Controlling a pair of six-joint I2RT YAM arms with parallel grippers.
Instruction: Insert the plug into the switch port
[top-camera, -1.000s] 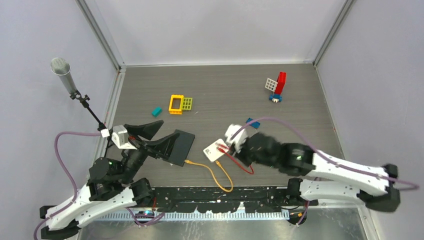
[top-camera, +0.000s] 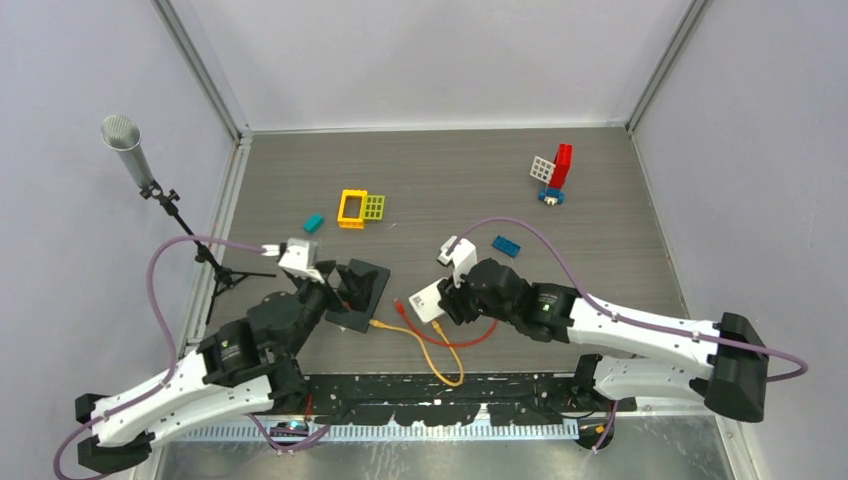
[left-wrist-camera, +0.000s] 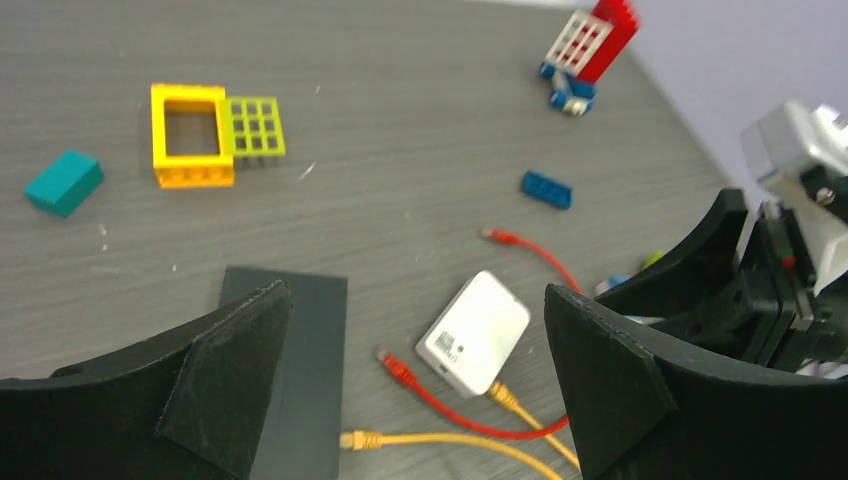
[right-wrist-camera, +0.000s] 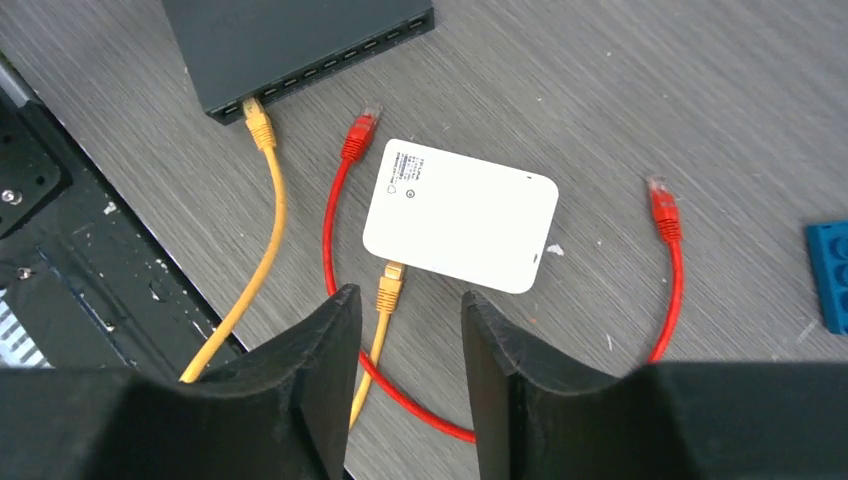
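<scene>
A black switch (right-wrist-camera: 300, 35) with a row of ports lies flat; a yellow plug (right-wrist-camera: 258, 122) meets its port side. The yellow cable's other plug (right-wrist-camera: 390, 285) meets the edge of a white box (right-wrist-camera: 460, 215). One red plug (right-wrist-camera: 360, 132) lies loose between the switch and the white box; another red plug (right-wrist-camera: 664, 208) lies beyond the box. My right gripper is open above the red cable (right-wrist-camera: 415, 408), which passes through the gap in the right wrist view without being gripped. Over the switch, my left gripper is open and empty.
A yellow and green frame (top-camera: 358, 208) and a teal block (top-camera: 313, 223) lie at the back left. A blue brick (top-camera: 506, 246) sits beyond the white box, and red and blue toy pieces (top-camera: 558, 172) stand back right. The back middle is clear.
My left gripper has moved right, turning over the switch. The red plug that was above the white box is now left of it, and my right gripper has shifted left.
</scene>
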